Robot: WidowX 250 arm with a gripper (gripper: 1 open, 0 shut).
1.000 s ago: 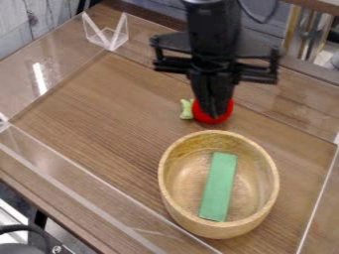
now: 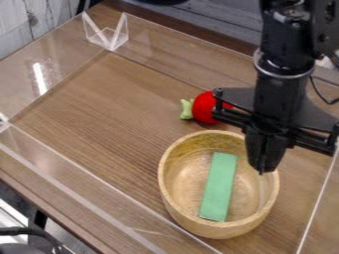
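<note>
My gripper (image 2: 271, 129) is low on the right, over the back right rim of a beige bowl (image 2: 181, 190), its lower parts dark against the bowl's edge; whether it is open or shut is unclear. A long green block (image 2: 219, 187) lies in the bowl. A red round object (image 2: 205, 107) with a pale green part at its left lies behind the bowl, partly hidden by the gripper's body.
A small clear plastic V-shaped item (image 2: 105, 32) stands at the back left. The wooden table (image 2: 93, 119) is clear on the left and middle. Dark cables show at the lower left corner.
The gripper has moved down and toward the front right, from behind the bowl to its right rim, now covering part of the red object. The bowl and block look unmoved.
</note>
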